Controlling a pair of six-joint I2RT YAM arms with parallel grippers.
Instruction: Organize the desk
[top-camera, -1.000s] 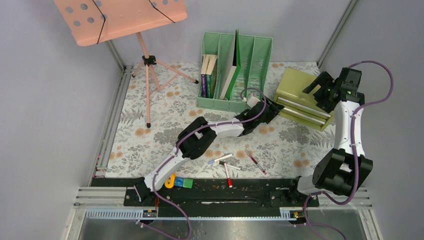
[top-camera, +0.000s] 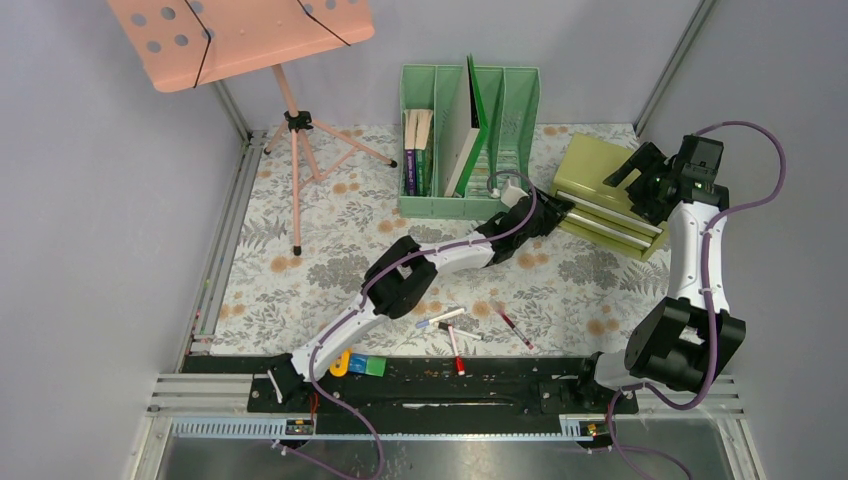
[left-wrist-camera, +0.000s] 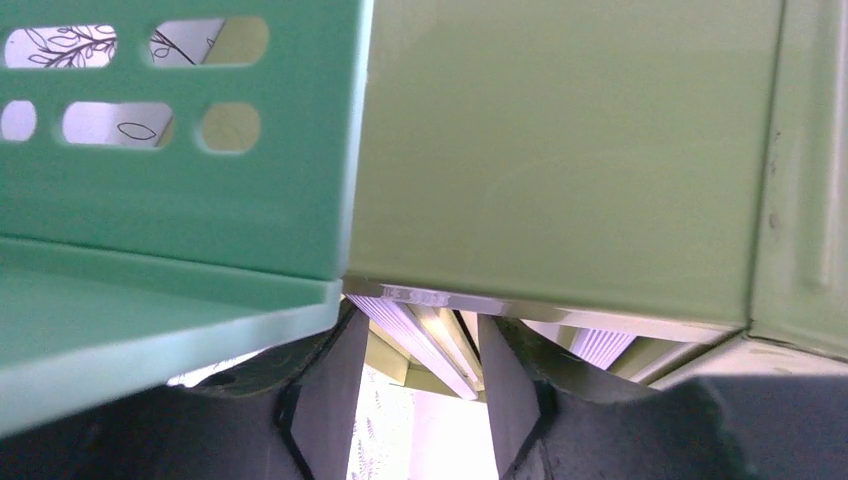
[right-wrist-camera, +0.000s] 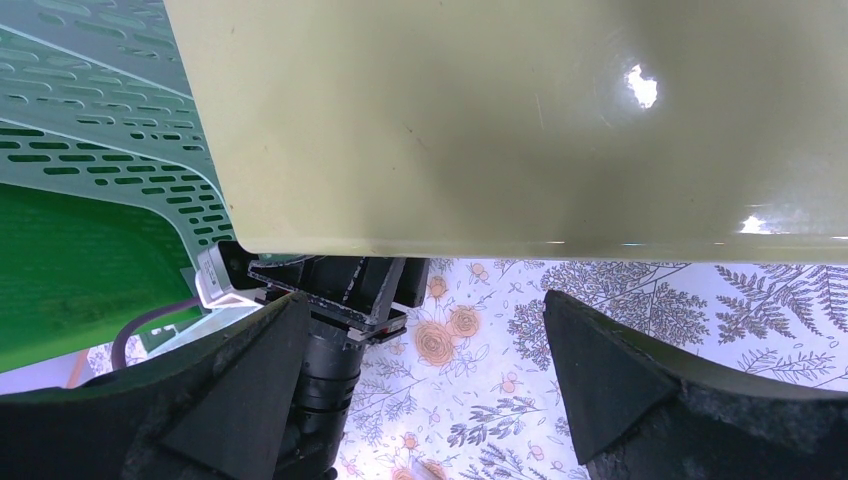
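An olive-green drawer unit (top-camera: 590, 165) sits angled at the right of the desk, beside the green file organizer (top-camera: 445, 208). My left gripper (top-camera: 555, 212) is at the unit's front left corner; in the left wrist view its fingers (left-wrist-camera: 320, 390) reach under a green edge and are partly apart, with nothing clearly held. My right gripper (top-camera: 635, 180) is open above the unit's top (right-wrist-camera: 500, 130), near its right end.
Books (top-camera: 416, 150) and a green binder (top-camera: 462, 130) stand in the organizer. A pink music stand (top-camera: 296, 200) is at the back left. Loose markers (top-camera: 440, 317) lie near the front edge, with coloured items (top-camera: 365, 365) beyond it.
My left gripper and arm have shifted slightly to the right. The organizer has moved a little left at its back and straightened. My right arm is unmoved.
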